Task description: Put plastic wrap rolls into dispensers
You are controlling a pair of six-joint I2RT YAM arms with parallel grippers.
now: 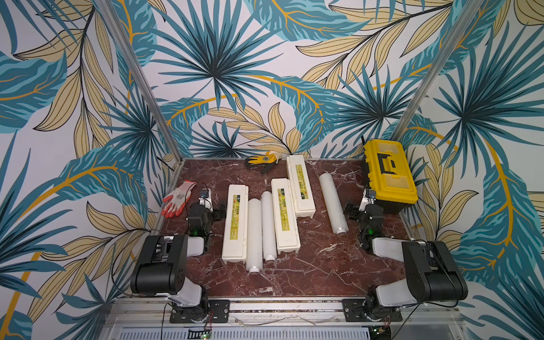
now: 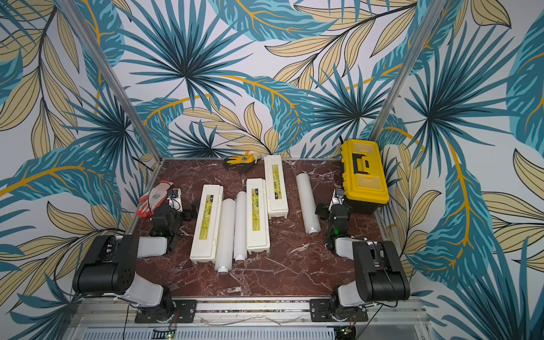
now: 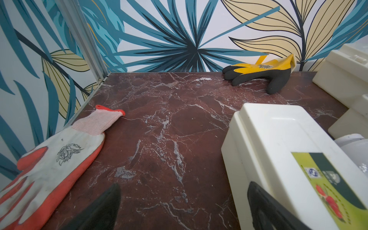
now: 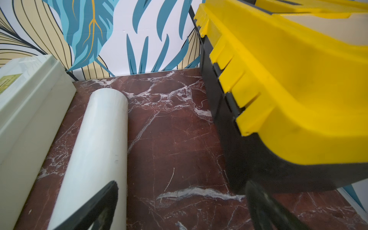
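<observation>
Three closed white dispensers lie lengthwise on the table: a left one [image 1: 234,223], a middle one [image 1: 285,215] and a back right one [image 1: 301,187]. Between the left and middle dispensers rest two white wrap rolls side by side, one [image 1: 254,235] slimmer. The third roll [image 1: 333,204] lies apart on the right. My left gripper is open and empty, left of the left dispenser [image 3: 291,153]. Open and empty too, my right gripper stands between the third roll [image 4: 95,153] and the toolbox.
A yellow-and-black toolbox [image 1: 391,172] stands at the back right, close to my right gripper. A white-red glove [image 1: 179,198] lies at the left edge, a yellow-black glove [image 1: 262,162] at the back. The table's front strip [image 1: 317,277] is bare.
</observation>
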